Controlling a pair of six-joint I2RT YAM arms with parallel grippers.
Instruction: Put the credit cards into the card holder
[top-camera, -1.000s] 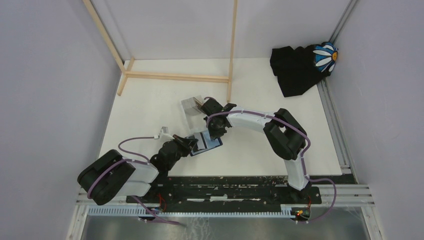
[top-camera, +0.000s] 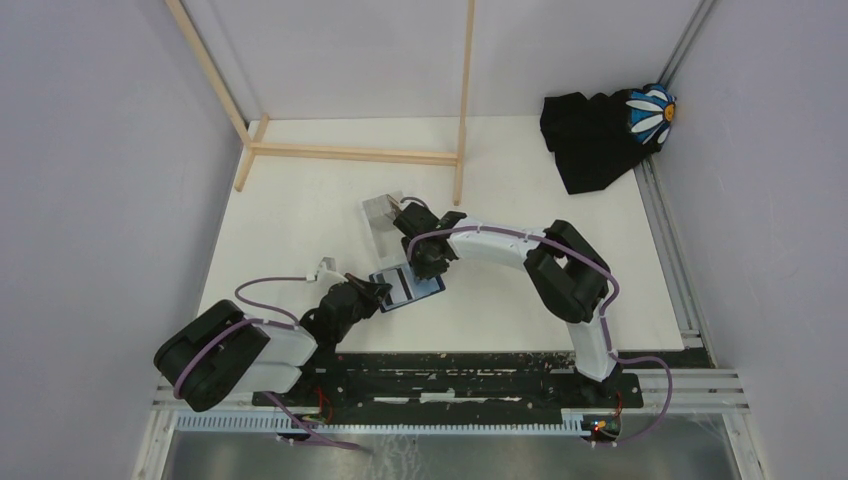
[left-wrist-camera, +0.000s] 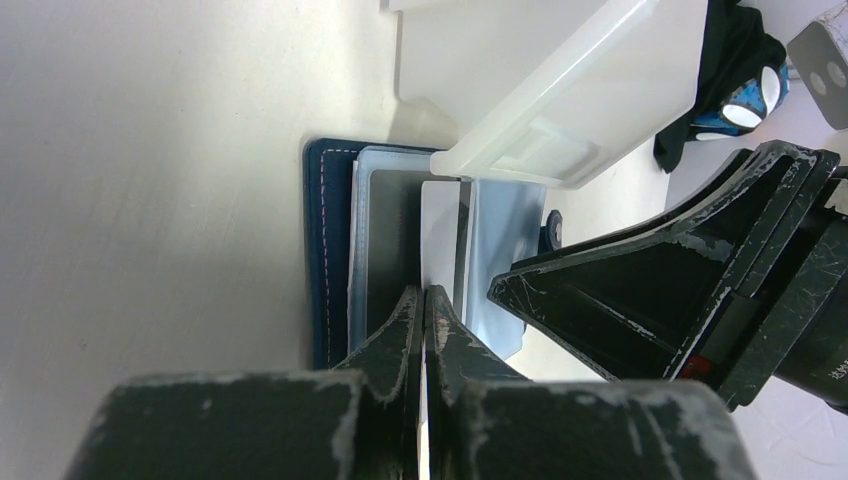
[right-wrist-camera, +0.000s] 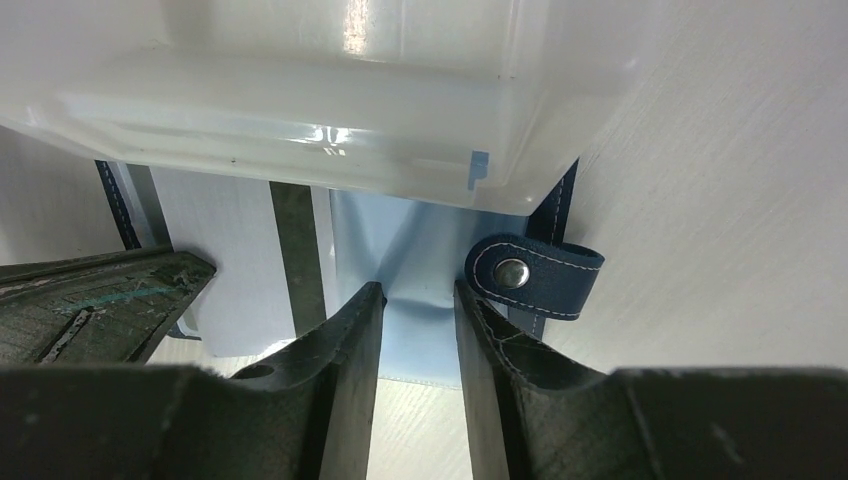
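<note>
The dark blue card holder (left-wrist-camera: 328, 260) lies unfolded on the table, its pale blue sleeves (right-wrist-camera: 408, 230) facing up. A white card with a dark stripe (right-wrist-camera: 225, 230) lies across its middle, next to one sleeve. At the near end of this card my left gripper is shut; whether the card's edge is between its tips does not show. My right gripper is above the other sleeve, partly open, with a gap between its fingertips and nothing gripped. Beside its right finger is the holder's snap strap (right-wrist-camera: 535, 275).
A translucent white plastic bin (right-wrist-camera: 300, 120) stands against the holder's far side and overhangs part of it. Farther back is a wooden frame (top-camera: 350, 153); a black cloth (top-camera: 595, 145) lies at the back right. The table's right front is clear.
My right gripper has shifted slightly left over the holder in the top view. The left arm has hardly moved, and the bin has stayed in place.
</note>
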